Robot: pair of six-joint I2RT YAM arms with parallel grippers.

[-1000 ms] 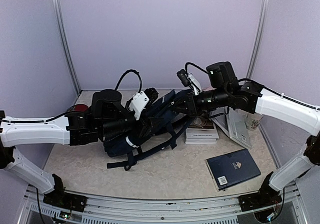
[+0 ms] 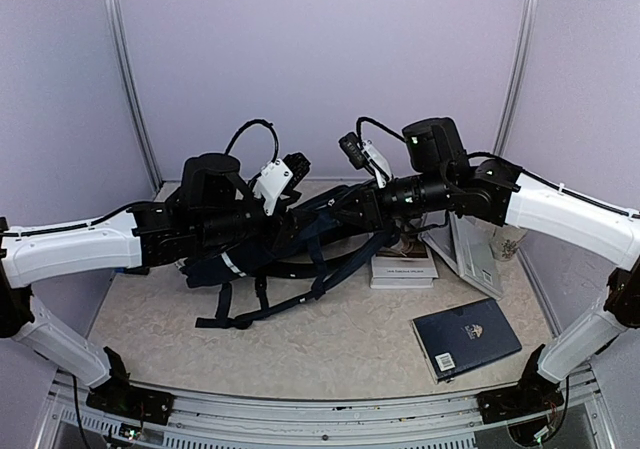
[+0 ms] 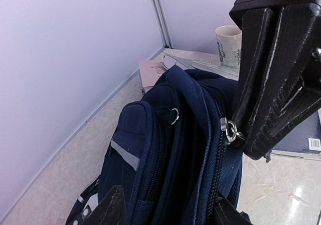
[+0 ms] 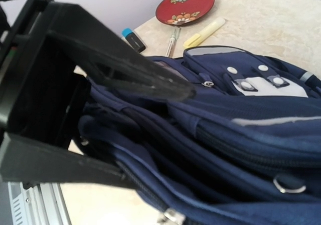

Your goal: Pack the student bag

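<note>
The dark blue student bag [image 2: 320, 239] lies between both arms, its mouth partly open. In the left wrist view, my left gripper straddles the bag's zipped top edge, its fingers [image 3: 111, 207] apart. The right wrist view shows that left gripper too, spread with one finger above and one below the bag's folds. My right gripper is shut at the metal zip pull on the bag's rim; its own fingertips do not show in the right wrist view. A pale patch with buttons [image 4: 271, 86] marks the bag's front.
A navy book [image 2: 466, 339] lies front right. White-edged books [image 2: 402, 271], a leaning laptop-like slab [image 2: 472, 254] and a patterned cup [image 3: 229, 44] stand right. Left of the bag are a red plate [image 4: 184, 7], a yellow highlighter [image 4: 204, 33], a pen [image 4: 173, 42] and a blue-capped item [image 4: 133, 39].
Both grippers and the bag have shifted left over the last second, the left arm rising a little.
</note>
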